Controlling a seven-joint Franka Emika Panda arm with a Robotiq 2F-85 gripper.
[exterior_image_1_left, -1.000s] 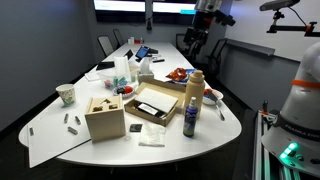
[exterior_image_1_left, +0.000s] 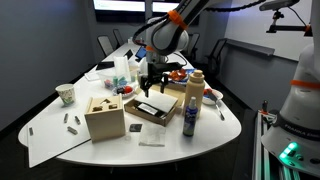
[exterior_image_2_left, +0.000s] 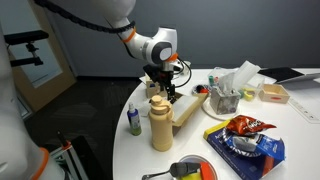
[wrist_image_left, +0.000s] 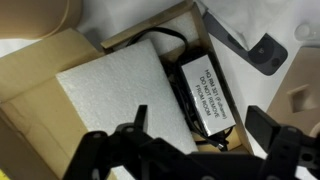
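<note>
My gripper (exterior_image_1_left: 154, 84) hangs over a shallow open cardboard box (exterior_image_1_left: 172, 120), its fingers apart and nothing between them. Inside the box lies a flat white pad (wrist_image_left: 125, 92). Beside the pad, a black adapter with a white printed label (wrist_image_left: 208, 95) and a black cable fills one side of the box. From above, the gripper's two dark fingers straddle the region of the pad and adapter, with the right finger (wrist_image_left: 262, 128) past the label side. In the second exterior view the gripper (exterior_image_2_left: 165, 95) partly hides the box.
A tall tan bottle (exterior_image_1_left: 197, 90) and a dark blue bottle (exterior_image_1_left: 190, 120) stand right of the box. A wooden box (exterior_image_1_left: 105, 120) is on its left, a white cloth (exterior_image_1_left: 152, 135) in front. Snack bags (exterior_image_2_left: 247, 126) and a tissue box (exterior_image_2_left: 223, 101) occupy the other side.
The arm has come down and to the left, from high above the right side of the table to just over the cardboard box. Objects on the table appear unmoved.
</note>
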